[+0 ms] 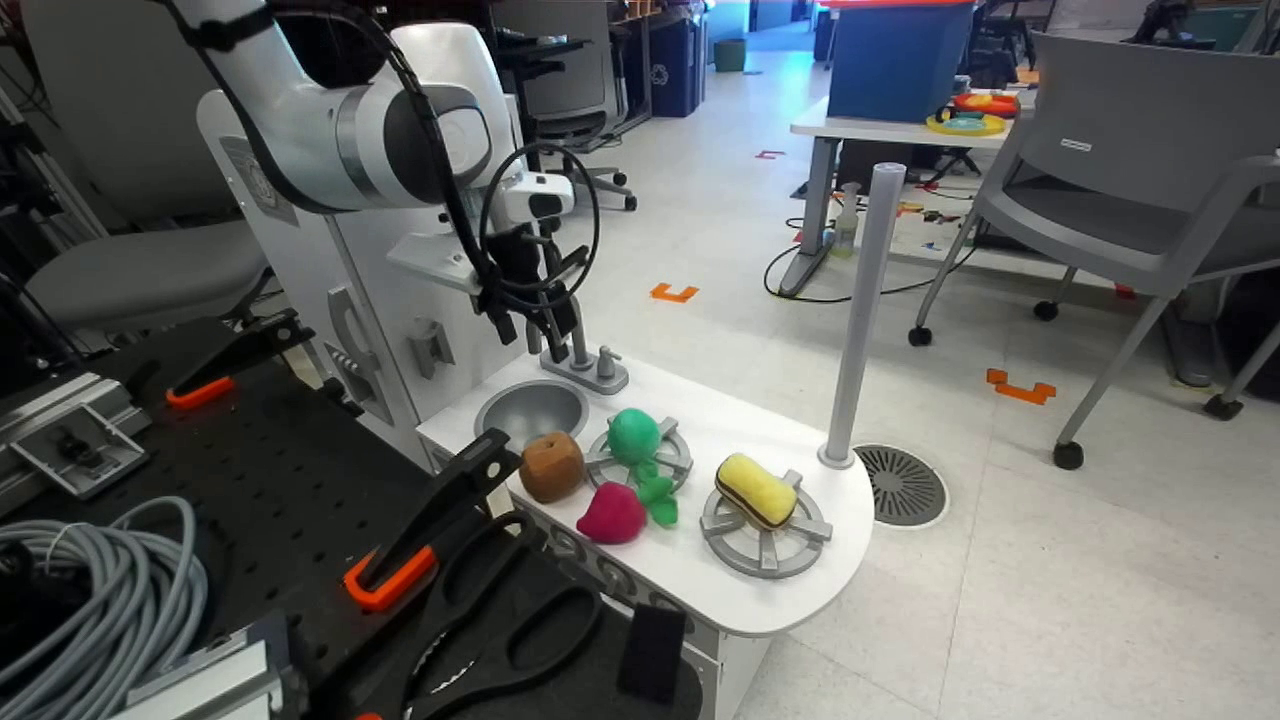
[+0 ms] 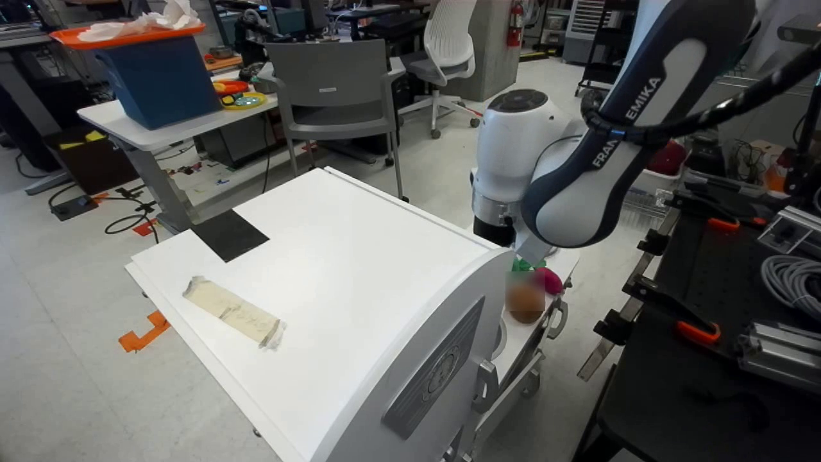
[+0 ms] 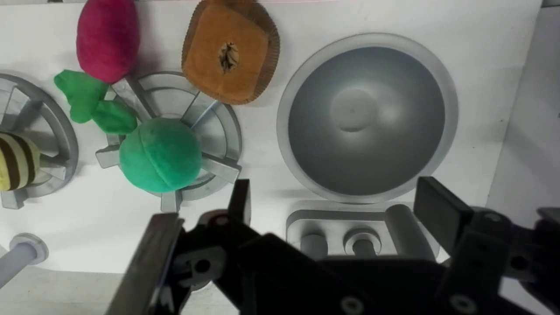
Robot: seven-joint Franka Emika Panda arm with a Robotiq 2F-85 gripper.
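My gripper is open, its fingers (image 3: pixel 442 212) far apart with no object gripped. In exterior view 1, the gripper (image 1: pixel 531 338) hangs above the back of the sink (image 1: pixel 531 410), close to the faucet (image 1: pixel 584 364). In the wrist view the faucet's base (image 3: pixel 336 229) shows between the fingers; whether the spout touches one is unclear. A green plush ball with leaves (image 3: pixel 160 155) rests on a grey burner. Beside it lie a magenta plush (image 3: pixel 107 39) and a brown plush (image 3: pixel 229 55). A yellow striped plush (image 1: pixel 756 490) sits on the other burner. The sink bowl is empty.
A grey post (image 1: pixel 866 312) rises from the counter's far end. The tall white panel (image 1: pixel 408 288) borders the sink side. A black table with clamps (image 1: pixel 396 576) stands along the front. White counter surrounds the sink and burners.
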